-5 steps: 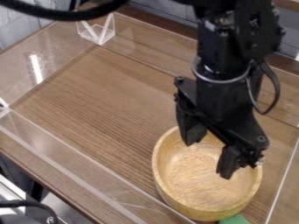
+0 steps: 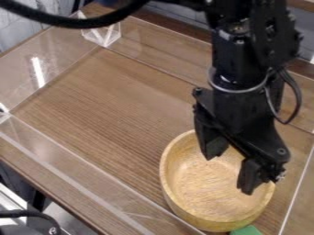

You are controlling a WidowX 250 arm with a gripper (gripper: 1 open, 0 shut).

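The black gripper point(image 2: 230, 158) hangs over a round light wooden bowl point(image 2: 196, 191) at the lower right, its fingers spread open with no object visible between them. The bowl's interior looks empty where visible; part of it is hidden behind the gripper. A green object point(image 2: 245, 229) lies just beside the bowl at the bottom edge, mostly cut off by the frame.
The wooden table point(image 2: 86, 110) is clear to the left and behind the bowl. A small clear plastic piece point(image 2: 101, 31) stands at the back left corner. Black cables lie at the lower left edge.
The gripper has shifted slightly over the bowl during the last second. The bowl and the rest of the scene look unchanged.
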